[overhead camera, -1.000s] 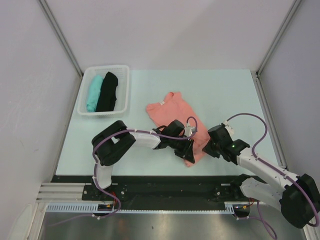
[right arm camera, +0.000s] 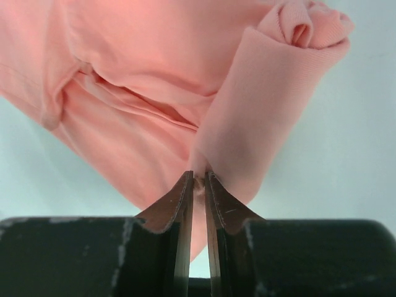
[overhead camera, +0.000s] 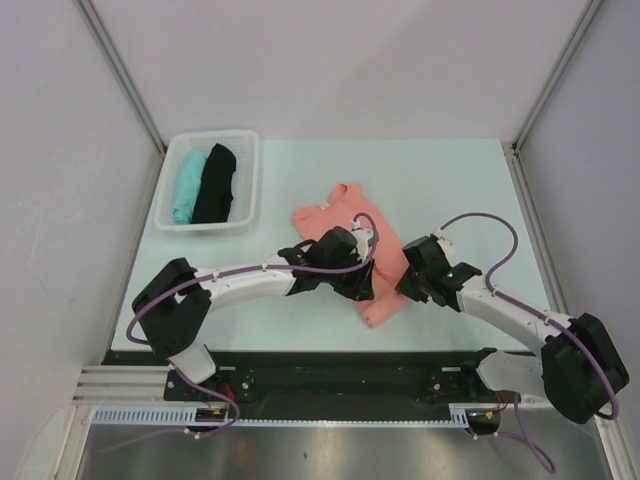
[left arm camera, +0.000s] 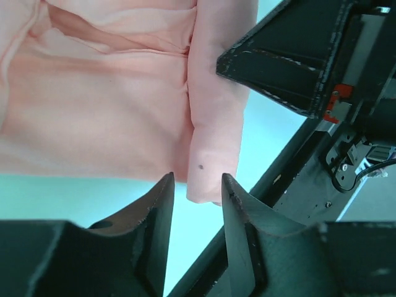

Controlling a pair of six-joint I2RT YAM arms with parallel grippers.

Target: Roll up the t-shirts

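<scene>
The pink T-shirt (overhead camera: 335, 212) lies on the white board, its right edge folded into a thick roll (right arm camera: 266, 105). My left gripper is part open above the roll's lower end, with nothing seen clearly held between its fingers. My right gripper is closed on a pinch of pink fabric at the roll's inner edge, over its middle. In the left wrist view the right gripper's black body (left arm camera: 284, 62) covers part of the roll.
A white bin (overhead camera: 170, 220) at the back left holds a teal and a black folded cloth. The board's back right is clear; a dark rail runs along its front edge.
Both arms have moved back, away from the front edge, my left gripper also slightly leftward. The shirt's front part has shifted back with them.
</scene>
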